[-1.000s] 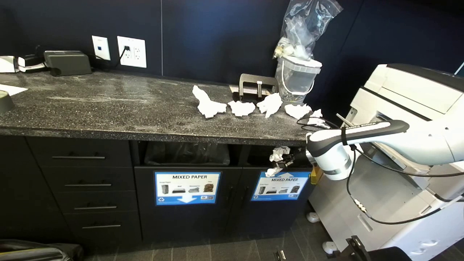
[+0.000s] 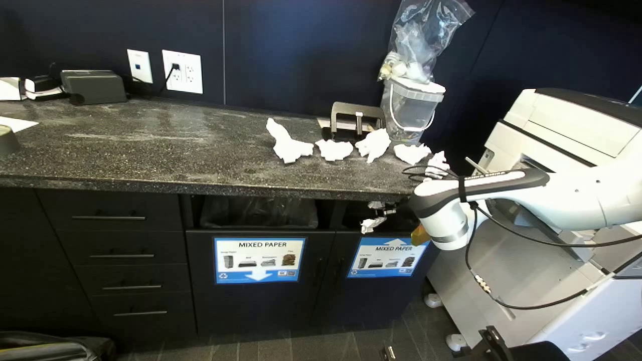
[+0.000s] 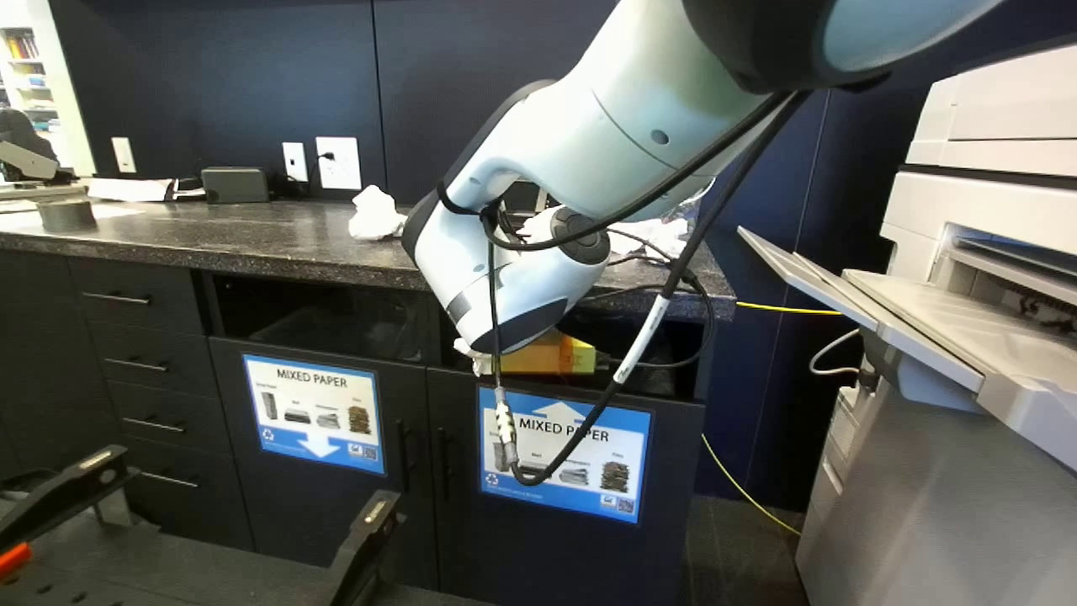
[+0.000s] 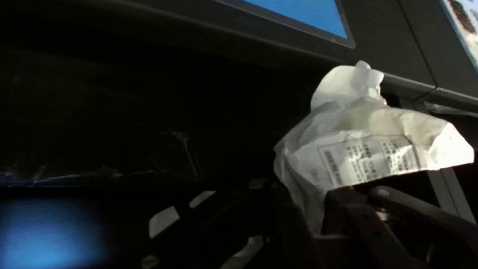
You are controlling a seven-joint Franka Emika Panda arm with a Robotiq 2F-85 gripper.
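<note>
A crumpled white paper [image 4: 358, 143] with printed text fills the right side of the wrist view. My gripper is shut on its lower end. In exterior view 1 the gripper [image 2: 383, 210] is at the right bin opening [image 2: 355, 211] below the counter, with pieces of the paper [image 2: 373, 225] showing above and below the fingers. Exterior view 2 shows only a bit of white paper [image 3: 474, 355]; the arm covers the fingers there. How deep the paper reaches into the opening is hard to tell.
On the counter [image 2: 150, 141] lie several more crumpled papers [image 2: 290, 144], beside a clear bucket [image 2: 412, 108]. A left bin opening [image 2: 259, 211] sits beside the right one. The printer [image 2: 511, 271] stands close on the right. Cables hang from the arm.
The arm has shifted left, carrying the gripper and its paper up and left into the right bin opening. Less of the paper shows now. The counter papers lie as before.
</note>
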